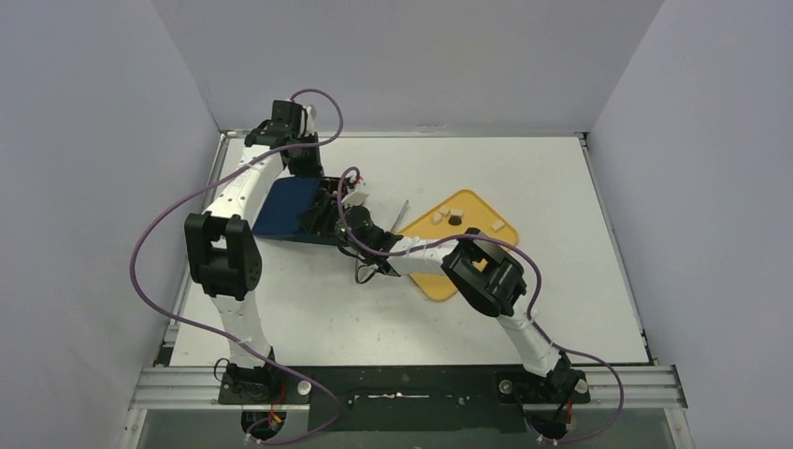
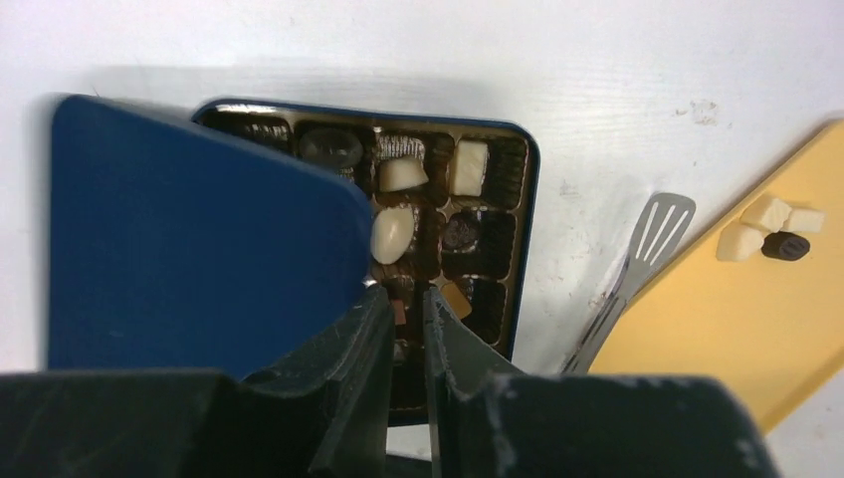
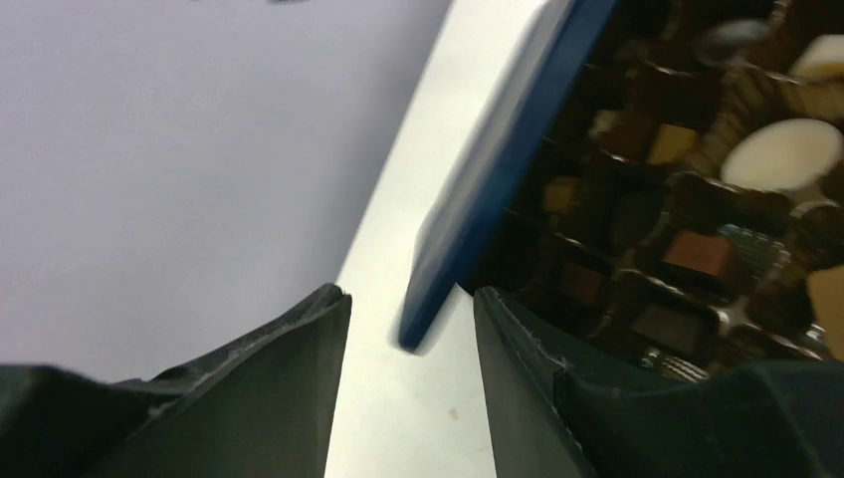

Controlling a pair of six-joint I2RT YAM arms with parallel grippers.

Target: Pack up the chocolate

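Observation:
A blue box point(image 1: 281, 237) holds a dark moulded tray point(image 2: 478, 249) of chocolates in several shapes and colours. Its blue lid point(image 2: 199, 249) stands partly raised over the left side. My left gripper hangs above the box's far part, its fingertips close together; whether anything is between them is unclear. My right gripper is low over the box's right part in the top view. In its wrist view the fingers stand apart beside the lid's blurred edge; I cannot tell what, if anything, they grip.
A yellow board point(image 1: 439, 285) with several white and dark pieces point(image 2: 766, 214) lies to the right. A slotted metal turner point(image 2: 652, 234) lies between box and board. The table's front and far right are clear.

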